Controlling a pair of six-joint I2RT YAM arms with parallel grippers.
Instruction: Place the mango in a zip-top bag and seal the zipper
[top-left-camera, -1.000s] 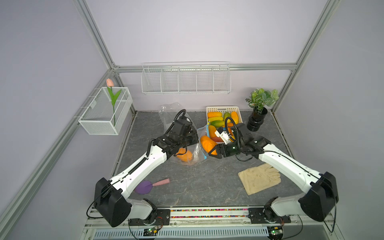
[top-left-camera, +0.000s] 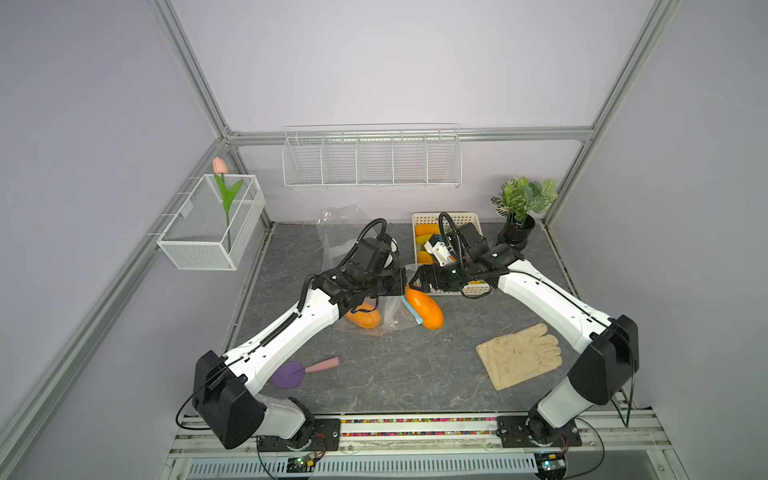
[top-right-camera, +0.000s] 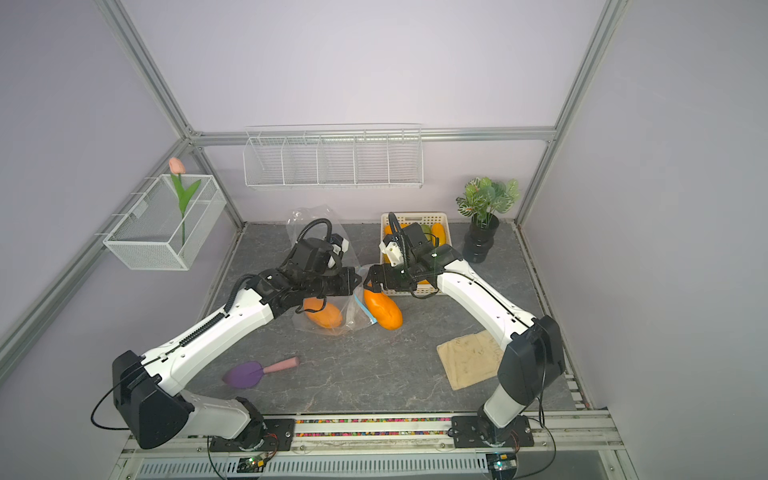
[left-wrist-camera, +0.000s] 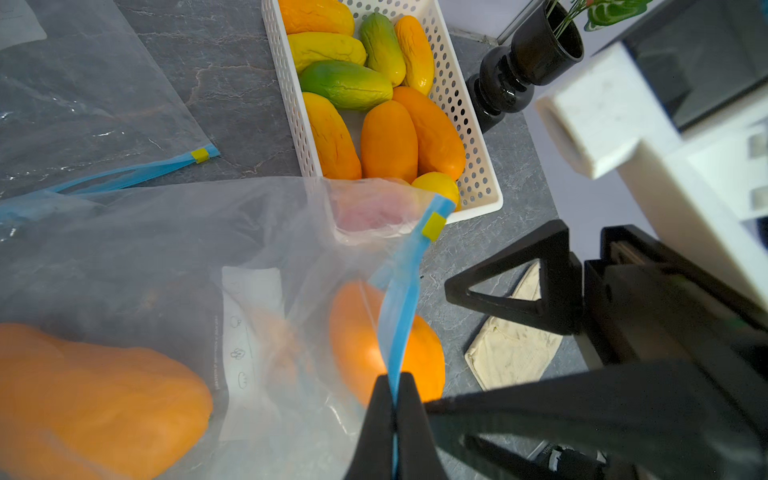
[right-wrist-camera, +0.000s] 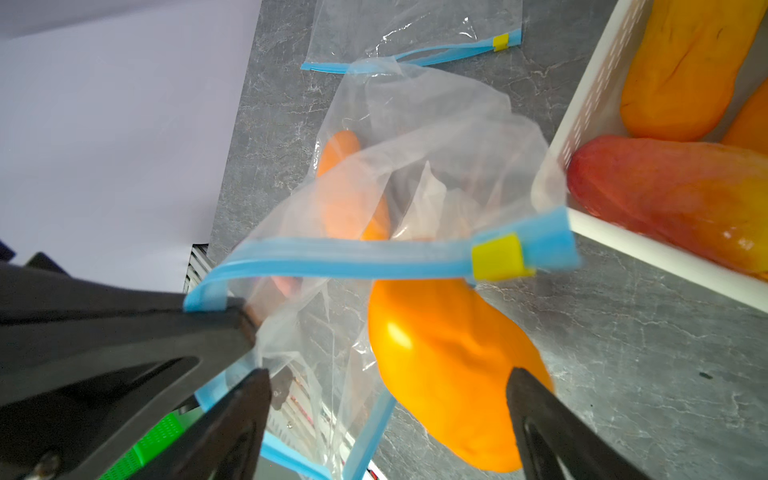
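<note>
A clear bag with blue zipper (left-wrist-camera: 408, 280) is held up by my left gripper, shut on its zipper edge. An orange mango (left-wrist-camera: 104, 400) lies inside the bag at the left. A second orange mango (right-wrist-camera: 452, 368) is at the bag's mouth on the right; in the top views it lies low beside the zipper, seemingly on the table. My right gripper is open above that mango, its fingers blurred on either side of it.
A white basket of fruit (left-wrist-camera: 284, 80) stands behind. Another bag (left-wrist-camera: 88, 88) lies at the back left. A glove (top-left-camera: 518, 356), a purple spatula (top-left-camera: 288, 373) and a potted plant (top-left-camera: 516, 232) sit around the table; the front middle is clear.
The right arm has moved toward the back, and the second mango now lies lower, nearer the front, apart from the right fingers. The left gripper has shifted slightly right.
</note>
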